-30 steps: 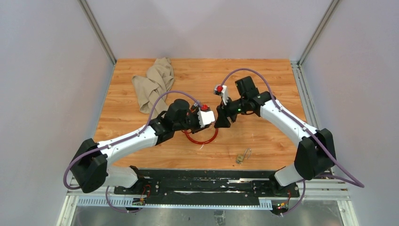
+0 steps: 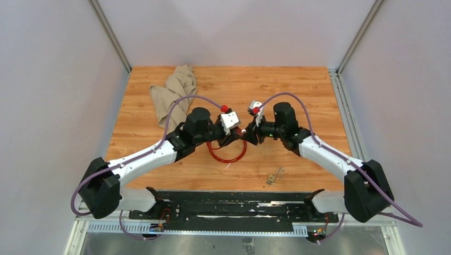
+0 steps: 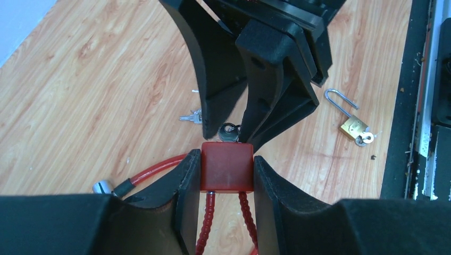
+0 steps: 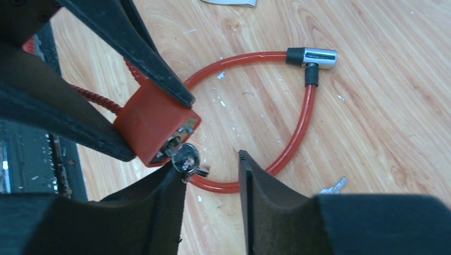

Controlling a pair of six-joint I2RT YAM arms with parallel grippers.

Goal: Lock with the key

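Observation:
My left gripper is shut on a red lock body [image 3: 227,166], held in the air at the table's middle, with a key [image 4: 185,158] at its metal end. My right gripper is right at that key; whether its fingers grip it I cannot tell. A red cable lock loop [image 4: 300,125] with a chrome end [image 4: 319,57] lies below on the table [image 2: 298,159]. A small loose key [image 4: 335,187] lies on the wood.
A brass padlock [image 3: 353,127] lies open near the front edge. A crumpled beige cloth [image 2: 173,93] lies at the back left. The back right is clear.
My right gripper has moved down toward the front, to the held lock. My left gripper has shifted slightly up and back in the top view, with the lock body.

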